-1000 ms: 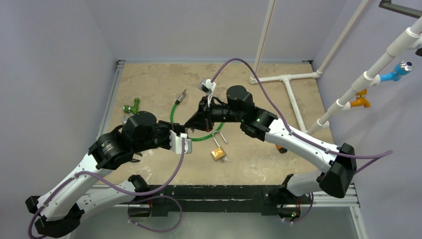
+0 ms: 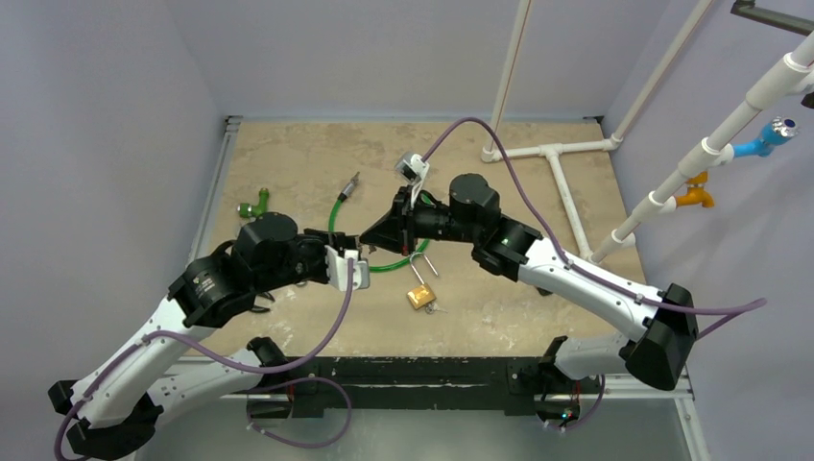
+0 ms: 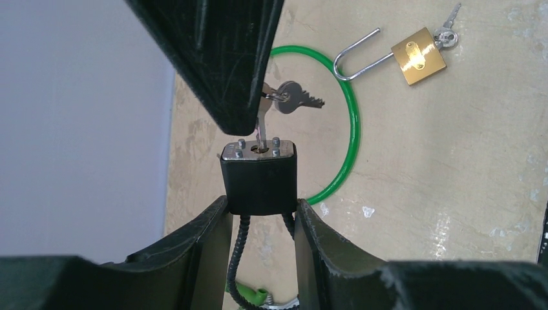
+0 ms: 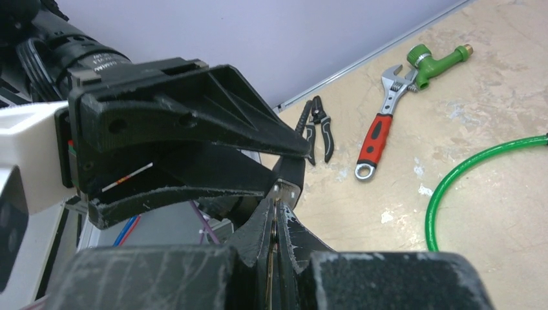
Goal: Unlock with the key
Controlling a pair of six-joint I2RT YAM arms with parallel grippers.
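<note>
A black lock body [image 3: 258, 184] with a steel top is held in my left gripper, which is shut on it; black braided cable hangs below. A silver key stands upright at the lock's keyhole, with a second key [image 3: 297, 97] dangling beside it. My right gripper is shut just above the lock, at the key's head; whether the key is between its fingertips is unclear. A brass padlock [image 2: 421, 296] with its shackle open and keys attached lies on the board.
A green hose [image 4: 446, 194], an adjustable wrench [image 4: 375, 139], pruning shears [image 4: 320, 129] and a green fitting [image 4: 439, 64] lie on the board. White pipes [image 2: 566, 202] with blue and orange taps stand at the right.
The right arm has shifted slightly toward the right and front compared with a second ago. The left arm's wrist has moved slightly up.
</note>
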